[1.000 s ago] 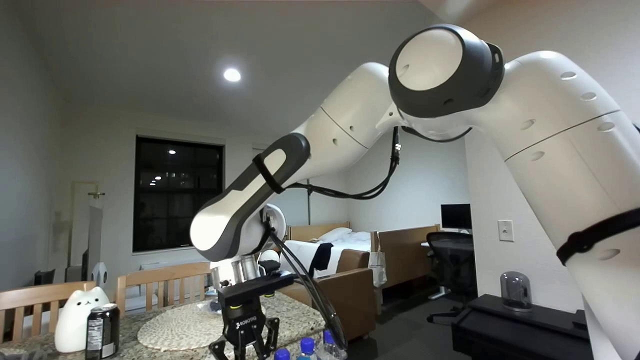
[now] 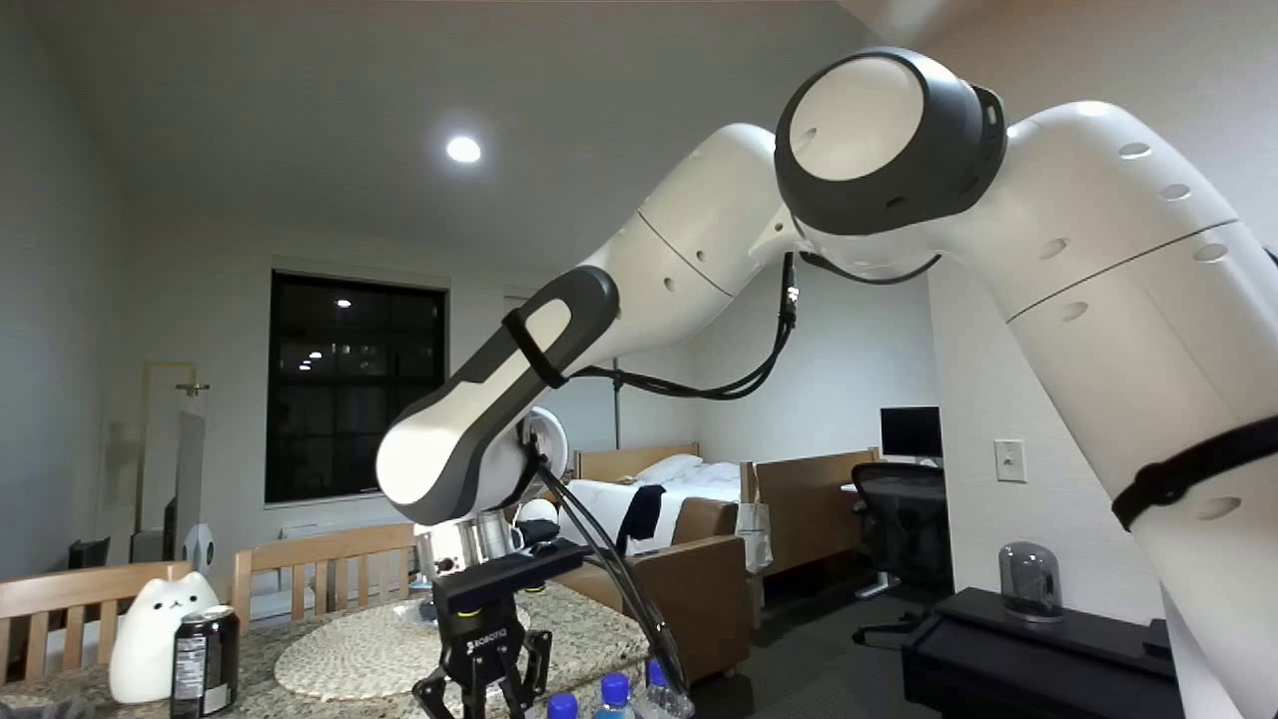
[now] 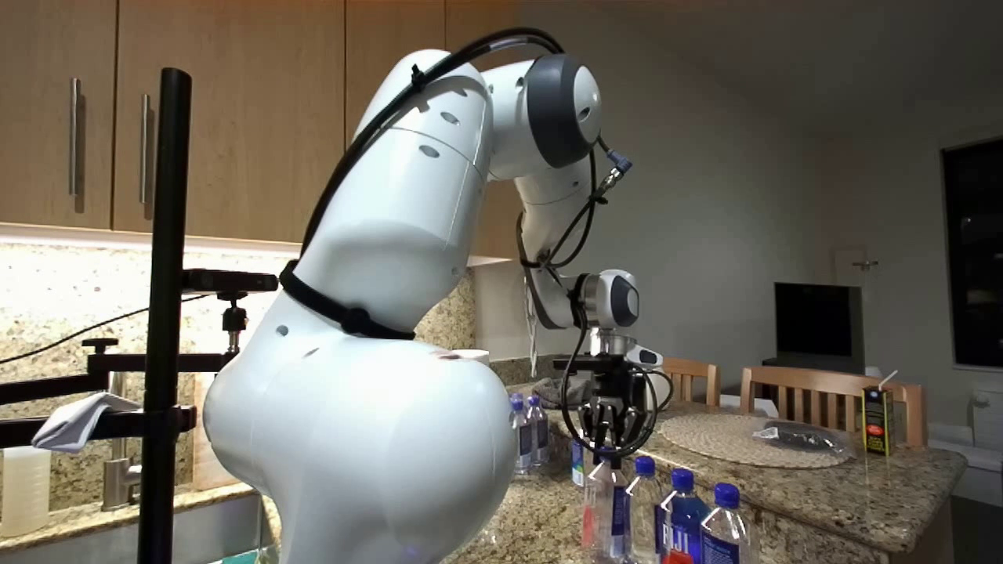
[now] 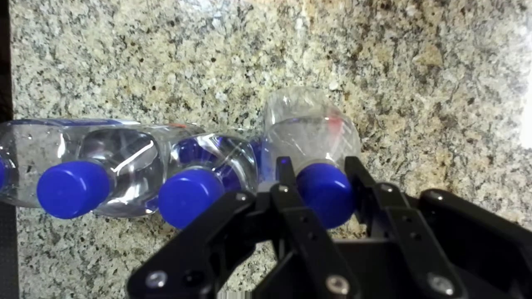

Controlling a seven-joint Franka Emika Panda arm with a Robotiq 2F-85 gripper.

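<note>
Between the black fingers of my gripper is the blue cap point(image 4: 326, 194) of a clear plastic bottle point(image 4: 309, 129), with one finger on each side of it. The fingers are shut on this cap. In exterior view 2 the gripper point(image 3: 606, 440) points down at the top of the bottle point(image 3: 602, 512), which looks upright. Only the upper part of the gripper's linkage shows in exterior view 1; its fingertips are cut off by the lower edge. Beside the held bottle stand more blue-capped bottles point(image 4: 190, 197), the nearest close to my left finger.
The row of bottles point(image 3: 724, 526) runs along the granite counter point(image 4: 424, 64). Two bottles point(image 3: 528, 432) stand farther back. The raised ledge holds a woven mat point(image 3: 752, 451), a drink carton point(image 3: 876, 421) and, in exterior view 1, a can point(image 2: 205, 661). Counter right of the held bottle is clear.
In exterior view 1 the gripper and forearm have shifted very slightly to the left. The visible bottle caps have hardly moved.
</note>
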